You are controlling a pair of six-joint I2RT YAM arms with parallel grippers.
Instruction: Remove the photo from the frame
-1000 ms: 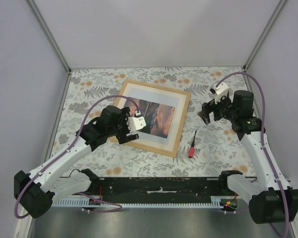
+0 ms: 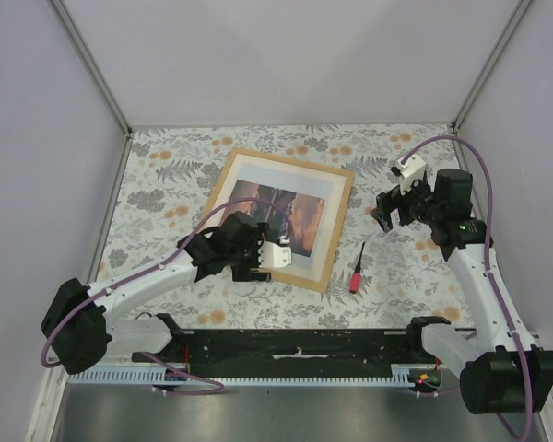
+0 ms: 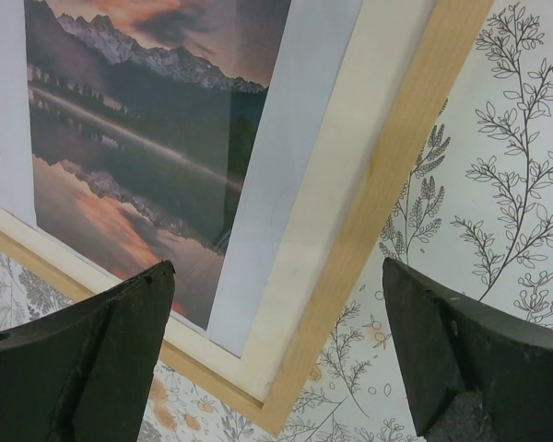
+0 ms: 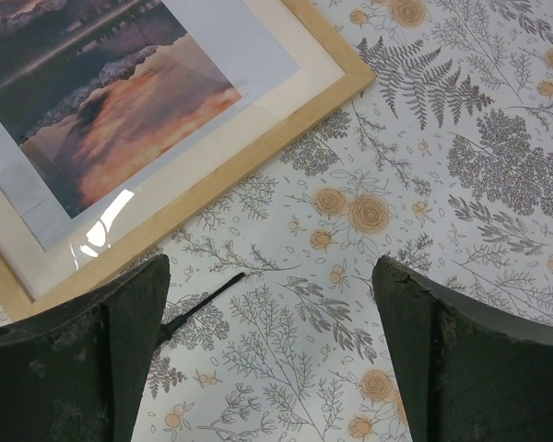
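Observation:
A pale wooden picture frame (image 2: 340,221) lies tilted on the patterned table, and a sunset lake photo (image 2: 304,216) with a white border sits inside it. My left gripper (image 2: 265,256) hangs above the frame's lower part, its fingers apart and empty. One corner of the wooden frame (image 3: 275,416) shows between the left fingers in the left wrist view. Over on the right side, my right gripper (image 2: 384,210) is open beside the frame, nothing between its fingers. In the right wrist view the photo (image 4: 157,120) lies under glossy reflections. The left arm covers part of the frame from above.
A screwdriver with a red handle (image 2: 355,282) lies right of the frame; its dark shaft (image 4: 207,300) shows in the right wrist view. Bare patterned table (image 2: 152,207) lies left of the frame, with walls around the sides and back.
The left arm has moved right and toward the table's front, bringing its gripper nearer the frame's lower right part. The right arm, frame and screwdriver look essentially the same.

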